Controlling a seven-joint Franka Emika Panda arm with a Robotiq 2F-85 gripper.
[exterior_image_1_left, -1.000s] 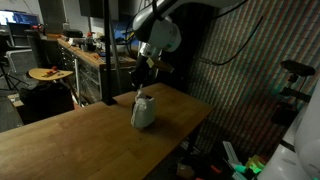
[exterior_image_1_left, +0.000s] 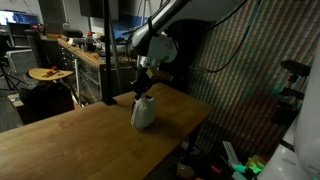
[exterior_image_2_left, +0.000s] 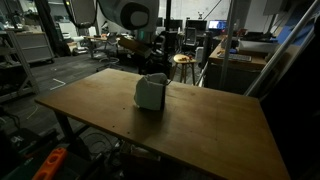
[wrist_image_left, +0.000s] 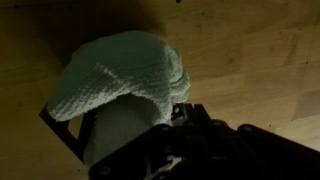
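Observation:
A pale grey-green cloth (wrist_image_left: 125, 65) is draped over a dark-edged object (wrist_image_left: 75, 140) that stands on the wooden table; most of that object is hidden. In exterior view 1 the cloth (exterior_image_1_left: 143, 113) forms an upright bundle near the table's right part. Exterior view 2 shows the same cloth (exterior_image_2_left: 150, 93) with a dark side of the object beside it. My gripper is above, at the cloth's edge, shut on a fold of it. The fingertips are dark and partly hidden by the cloth.
Bare wooden table (exterior_image_1_left: 70, 140) spreads to the left in exterior view 1, and a wide clear stretch (exterior_image_2_left: 225, 125) lies right of the cloth in exterior view 2. A round stool (exterior_image_1_left: 50, 74) and desks stand behind, off the table.
My arm has come slightly lower and left in exterior view 1. The cloth bundle stands in about the same place.

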